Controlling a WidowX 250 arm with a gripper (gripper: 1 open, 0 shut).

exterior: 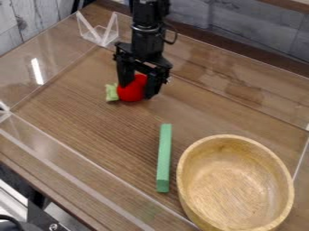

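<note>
A red object [133,88] with a pale green stem or top at its left rests on the wooden table [85,144]. The black gripper [135,74] is down over it from above, its fingers around or just over the red object; whether they are shut on it is unclear. A green bar [163,158] lies at the centre right, and a large tan bowl [234,144] sits at the bottom right.
Clear plastic pieces are at the top left and the left edge. Dark cables show at the bottom left corner. The middle and right back of the table are open.
</note>
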